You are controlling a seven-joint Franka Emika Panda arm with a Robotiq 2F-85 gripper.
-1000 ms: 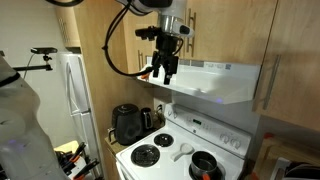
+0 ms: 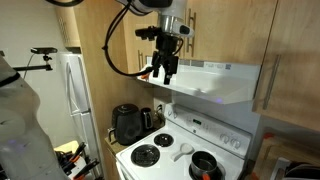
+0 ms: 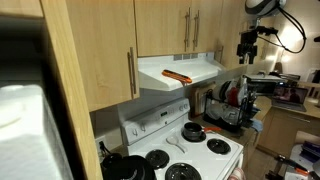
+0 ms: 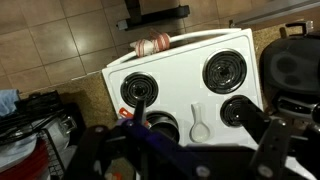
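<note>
High over the stove hangs my gripper, pointing down with its fingers spread apart and nothing visible between them. In the wrist view its dark fingers frame the white stove top from far above. A black pot sits on one of the burners; the wrist view shows the same pot partly covered by the gripper. Beside it, a white spoon lies on the bare middle of the stove top, also visible as a pale spoon in exterior view 1.
Wooden cabinets and a white hood bearing an orange item stand above the stove. Black appliances crowd the counter beside it. A striped cloth hangs at the stove's front edge. Three burners look empty.
</note>
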